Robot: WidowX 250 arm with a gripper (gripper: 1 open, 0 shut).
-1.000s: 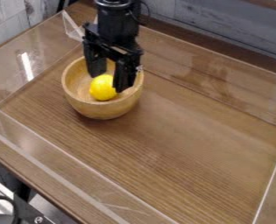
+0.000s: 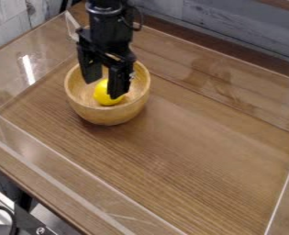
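Note:
My black gripper (image 2: pixel 103 64) reaches down from the top, fingers open over a round wooden bowl (image 2: pixel 107 112) left of the table's middle. A yellow object (image 2: pixel 108 93), rounded, sits inside the bowl, just below and between the fingertips. I cannot tell whether the fingers touch it.
The wooden table (image 2: pixel 202 147) is bare to the right and in front of the bowl. A pale wall (image 2: pixel 238 23) runs along the back right. A black cable lies at the lower left corner.
The gripper has shifted slightly to the left. The bowl and the yellow object appear in the same place as one second ago.

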